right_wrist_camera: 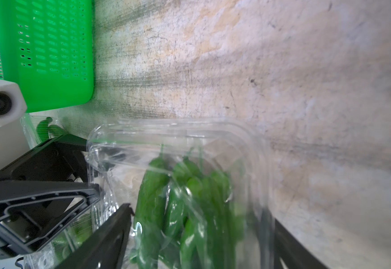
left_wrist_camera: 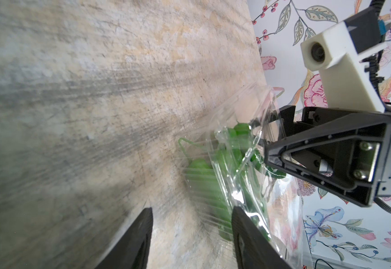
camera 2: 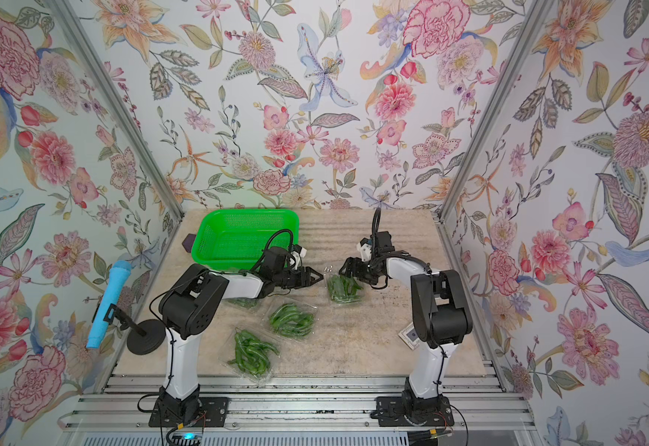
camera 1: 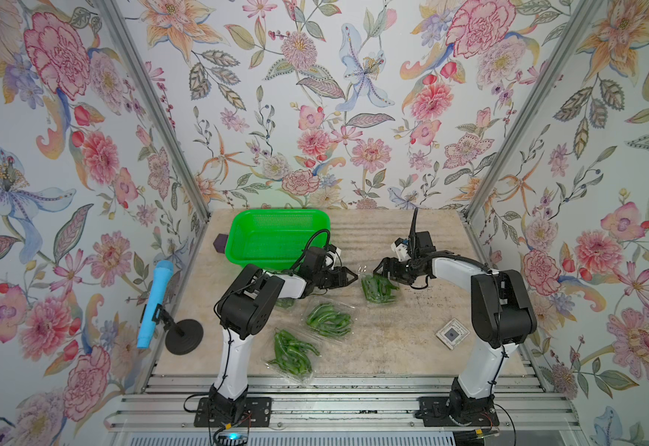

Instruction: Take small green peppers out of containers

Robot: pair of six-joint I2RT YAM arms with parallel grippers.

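Note:
A clear plastic container of small green peppers (camera 1: 378,290) is on the table between my two grippers. In the right wrist view its clear top edge (right_wrist_camera: 222,123) and the long peppers inside (right_wrist_camera: 153,192) show close up. My right gripper is open, its fingers on either side of the container. From the left, my left gripper (camera 1: 351,276) comes close to the container's side, its fingers apart with nothing between them. In the left wrist view the container (left_wrist_camera: 218,179) stands just beyond the left fingers (left_wrist_camera: 144,233); whether they touch it, I cannot tell.
An empty-looking green basket (camera 1: 277,212) stands at the back left. Packs of peppers lie at the middle (camera 1: 329,319) and front left (camera 1: 292,353); another is partly under the left arm. A blue cylinder on a stand (camera 1: 155,304) is far left, a small square card (camera 1: 453,333) right.

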